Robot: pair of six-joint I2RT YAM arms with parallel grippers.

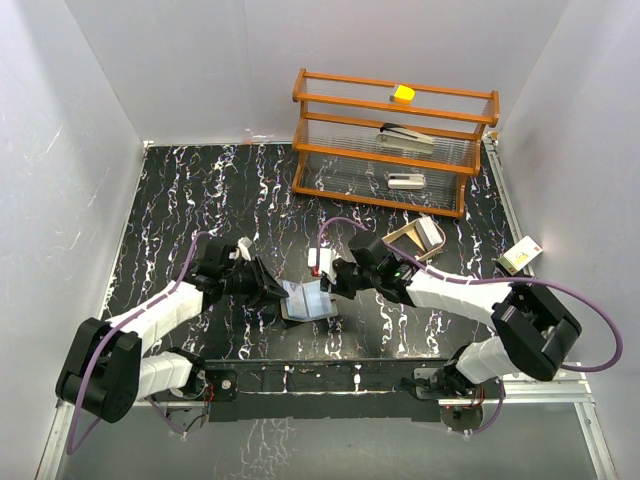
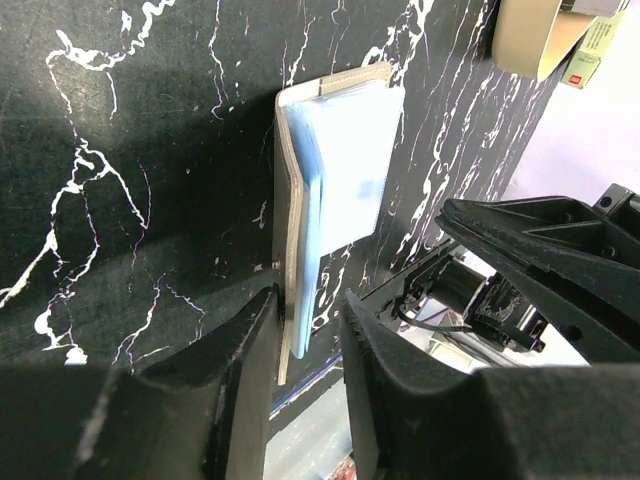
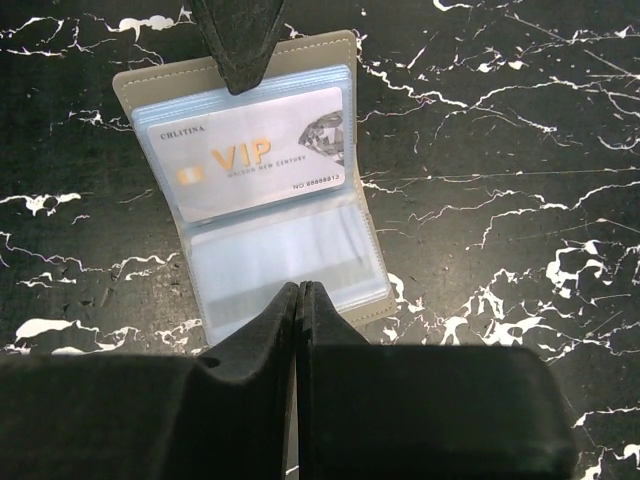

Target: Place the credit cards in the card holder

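The open card holder lies on the dark marble table between both grippers. In the right wrist view, a white VIP card shows in one clear sleeve, with a translucent sleeve below it. My left gripper is part open over the holder's near edge, its fingers either side of the tan cover and blue sleeve edges; whether it grips them is unclear. My right gripper is shut with nothing visible between its fingers, over the holder.
An open tan box with pale items sits right of centre, behind my right arm. A wooden rack stands at the back. A small pale box is at the right edge. The table's back left is clear.
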